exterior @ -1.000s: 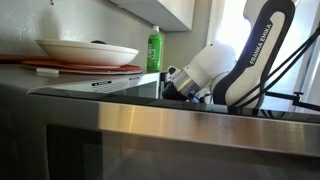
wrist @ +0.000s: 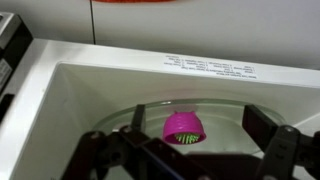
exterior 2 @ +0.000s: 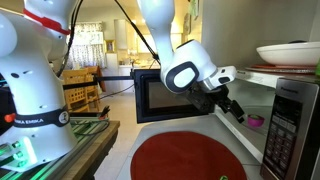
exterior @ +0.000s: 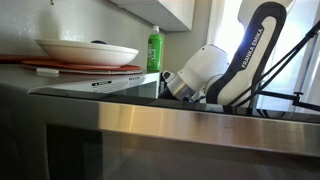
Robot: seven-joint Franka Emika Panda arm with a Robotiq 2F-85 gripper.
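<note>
A bright pink, cup-shaped object with a green speckled end lies in a pale, glass-edged recess in the wrist view. My gripper stands open, its dark fingers to either side of that object in the picture, with a gap around it; how far it is from them in depth I cannot tell. Exterior view 2 has the pink object on a white ledge, just to the right of my gripper. In exterior view 1 the fingers are mostly hidden behind the metal-edged appliance.
A microwave-like appliance stands close to the right of the ledge. Above are a white bowl and a green bottle. A round red mat lies on the surface below the arm.
The arm has shifted slightly to the left in exterior view 1. The bowl and bottle have stayed where they were.
</note>
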